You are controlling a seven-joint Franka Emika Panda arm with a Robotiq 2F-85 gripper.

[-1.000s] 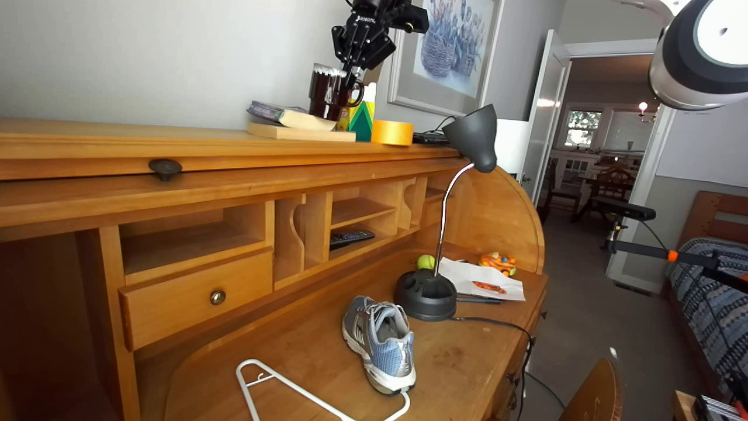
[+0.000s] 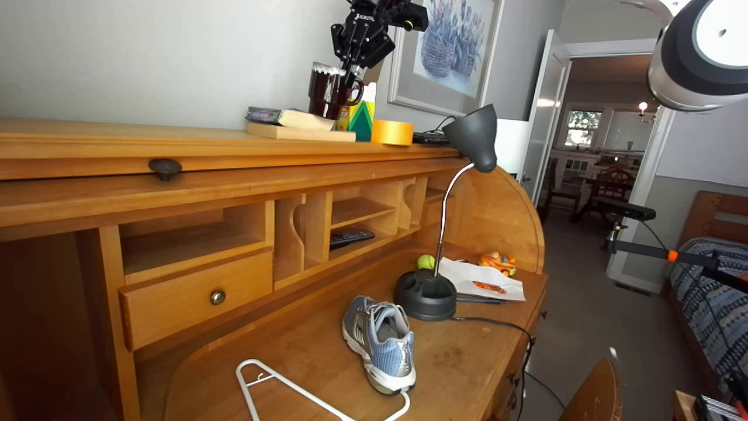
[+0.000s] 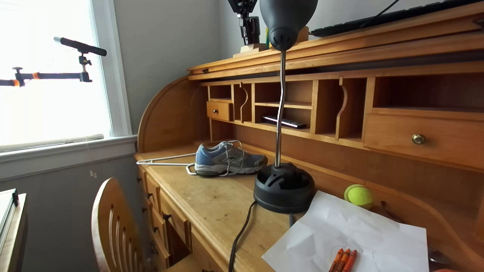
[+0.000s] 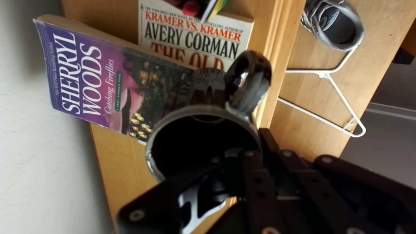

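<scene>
A dark brown, glossy mug (image 2: 326, 91) stands upright at the books on top of the desk. My gripper (image 2: 350, 72) comes down from above and is shut on the mug's wall, on the handle side in exterior view 1. In the wrist view the mug (image 4: 208, 91) shows its rim and dark inside, with the fingers reaching over the near rim. A purple paperback (image 4: 101, 74) lies partly over a cream one (image 4: 195, 35), both partly hidden by the mug. Whether the mug's base touches the books I cannot tell.
A yellow and green box (image 2: 362, 119) and an orange tape roll (image 2: 392, 133) sit right of the books. The black lamp (image 2: 473, 137) rises nearby. Below lie a shoe (image 2: 382, 344) and white hanger (image 2: 291, 386). The desktop's left top is clear.
The purple book's raised end has come down a little flatter. Gripper and mug have hardly moved.
</scene>
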